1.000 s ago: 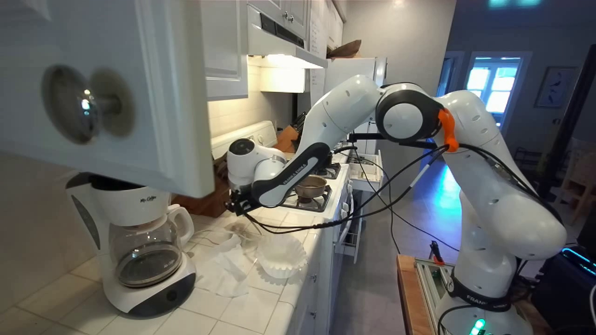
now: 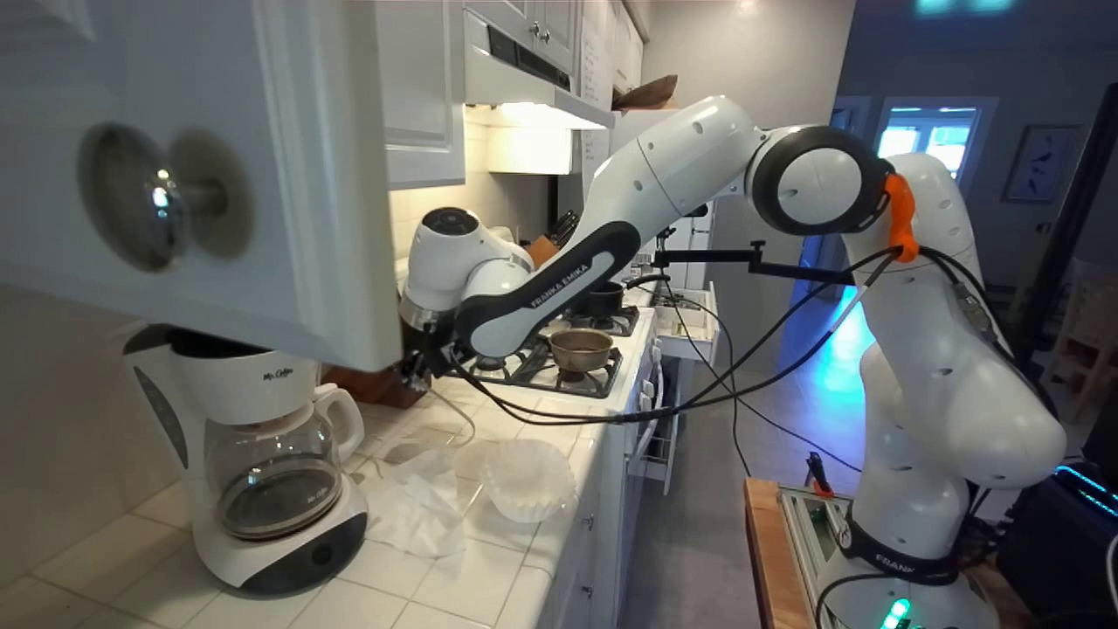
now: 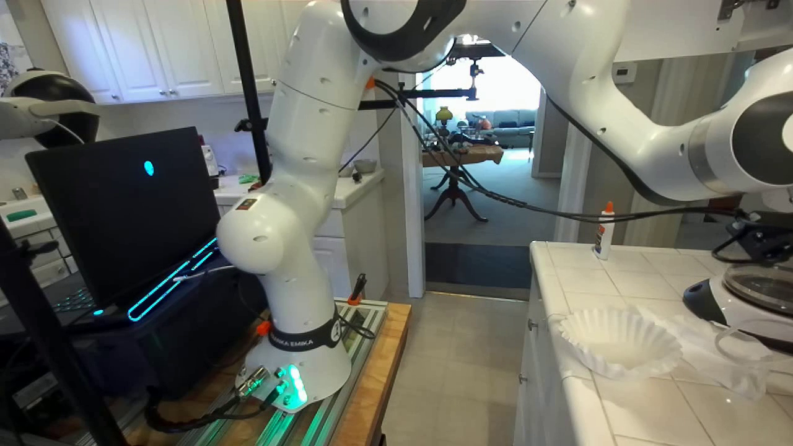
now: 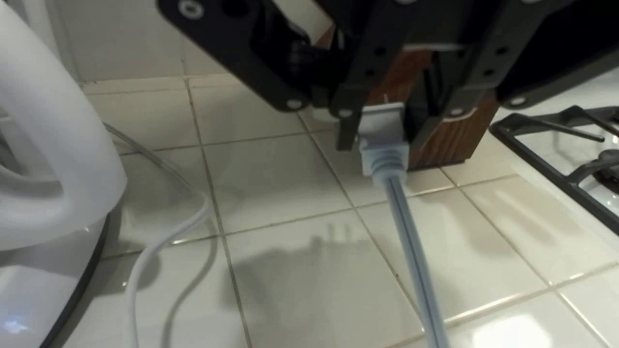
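Between the fingers of my gripper is a white power plug (image 4: 383, 130), held above the tiled counter. Its pale cord (image 4: 409, 238) hangs toward the lower edge of the wrist view. The plug's prongs are hidden, though a shadow with two thin prongs falls on the tiles. In the first exterior view the gripper (image 2: 421, 383) is beyond the coffee maker, partly behind the cabinet door. The white coffee maker (image 2: 251, 376) stands on the counter with its glass carafe (image 2: 274, 472) in it.
A white cabinet door (image 2: 346, 189) juts out above the coffee maker. Coffee filters (image 2: 527, 480) and a crumpled plastic bag (image 2: 419, 514) lie on the counter. Beyond stand a brown wooden block (image 4: 449, 142) and a stove with a pot (image 2: 582, 349). A glue bottle (image 3: 604, 231) is at the counter's far end.
The arm has risen, and the gripper has moved up and left toward the wall, lifting the cord off the counter.
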